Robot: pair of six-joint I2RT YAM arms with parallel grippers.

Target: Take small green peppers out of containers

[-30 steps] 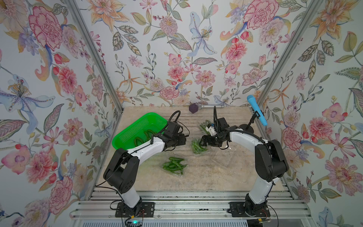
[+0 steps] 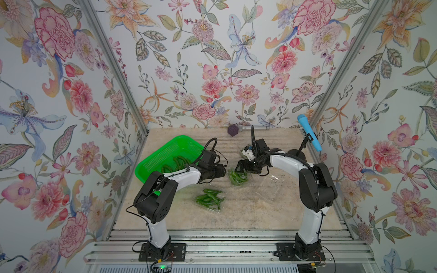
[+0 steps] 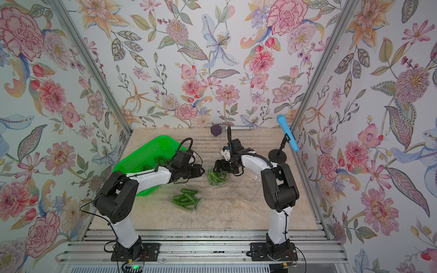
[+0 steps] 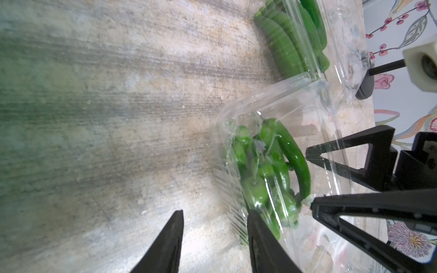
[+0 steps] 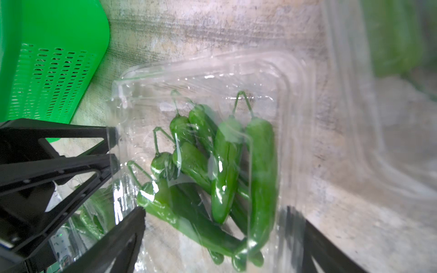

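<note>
Small green peppers [image 5: 226, 170] lie in a clear plastic container [image 5: 209, 68], mid-table between my two grippers. My left gripper is part open at the container's left side, with bare tabletop showing between its fingertips. In the right wrist view its tips meet the container's left wall; whether they straddle that wall I cannot tell. My right gripper stands open above the container, its fingers wide apart and nothing gripped. Another clear container of peppers [image 2: 209, 198] sits nearer the front. Further peppers [image 4: 284, 38] in clear plastic are partly hidden behind my right gripper.
A green basket [image 2: 150, 160] with several peppers stands on the left, partly under my left arm. An apparently empty clear container [image 2: 269, 187] lies right of centre. A blue-handled stand [image 2: 309, 132] is at the back right. The front edge of the table is clear.
My right gripper has moved slightly left, over the middle container and covering more of the peppers behind. My left gripper has shifted slightly right, toward that container.
</note>
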